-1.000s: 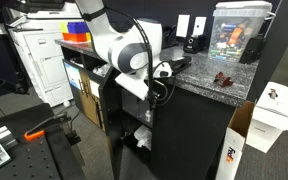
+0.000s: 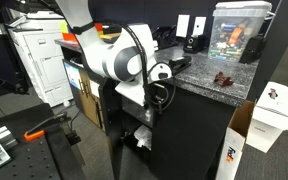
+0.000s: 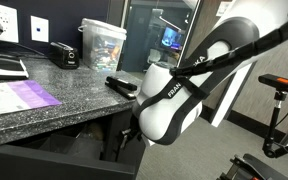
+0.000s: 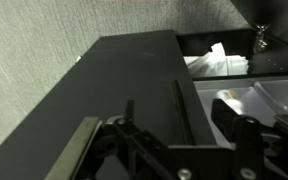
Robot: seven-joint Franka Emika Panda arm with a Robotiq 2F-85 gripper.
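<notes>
My gripper is partly open, its two fingers apart on either side of the upper edge of a black cabinet door [image 4: 109,75]. That door stands swung out from the cabinet, and whether the fingers touch it I cannot tell. In exterior view 1 the gripper [image 2: 156,96] hangs just below the countertop's front edge, by the top of the door [image 2: 169,130]. Exterior view 2 has the white arm [image 3: 179,100] reaching down there, its fingertips mostly hidden behind the cabinet front.
Inside the open cabinet lie white papers [image 4: 219,62]. On the grey countertop [image 2: 209,82] stand a clear bin [image 2: 236,30] of colourful items and a dark red object [image 2: 223,79]. A white box [image 2: 271,110] is on the right. Carpet [image 4: 44,40] shows beyond the door.
The arm has come lower and slightly toward the camera of exterior view 1, with the gripper sinking nearer the door's top. Door, cabinet and countertop items look unmoved.
</notes>
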